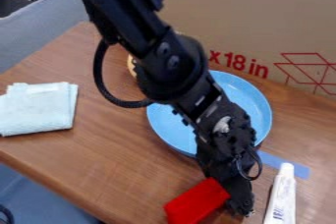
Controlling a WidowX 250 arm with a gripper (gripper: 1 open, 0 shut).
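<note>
The black arm reaches down from the top to the front of the table, where my gripper [226, 196] is low over a red rectangular object [195, 200]. The red object lies angled near the table's front edge, partly under the gripper. The finger on the far side is largely hidden, so whether the red object sits between the fingers is unclear. Behind the gripper is a blue plate [250, 104], partly covered by the arm.
A white tube [281, 198] lies right of the gripper, by blue tape [294, 167]. A folded pale cloth [34, 110] lies at left. A cardboard box [276, 22] stands behind. The wooden table's middle left is clear.
</note>
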